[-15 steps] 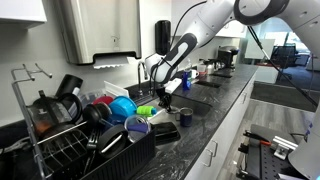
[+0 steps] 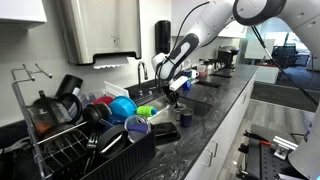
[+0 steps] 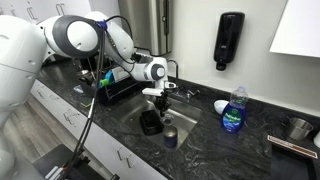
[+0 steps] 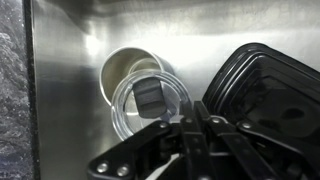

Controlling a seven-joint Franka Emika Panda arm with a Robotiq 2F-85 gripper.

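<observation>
In the wrist view a clear round cup (image 4: 122, 113) shows over the sink, with a dark finger pad (image 4: 150, 97) seen within its rim. My gripper (image 3: 163, 111) appears shut on this cup's wall; the other fingertip is hard to make out. Partly behind the cup is a silver metal cup (image 4: 121, 66) on the sink floor. To its right a black plastic tray (image 4: 275, 95) lies in the metal sink (image 4: 215, 22). Exterior view 1 shows the gripper (image 2: 173, 104) low over the sink, too small there for its contents to be seen.
A dark cup (image 3: 170, 136) stands in the sink near its front edge. A blue bottle (image 3: 234, 110) is on the counter beyond the sink. Colourful dishes (image 2: 122, 106) and a black dish rack (image 2: 125, 160) crowd the near counter. The faucet (image 3: 190, 94) rises behind the sink.
The arm has shifted a little to the right in exterior view 1, and the hand has moved slightly with it over the sink. The counter items have stayed put.
</observation>
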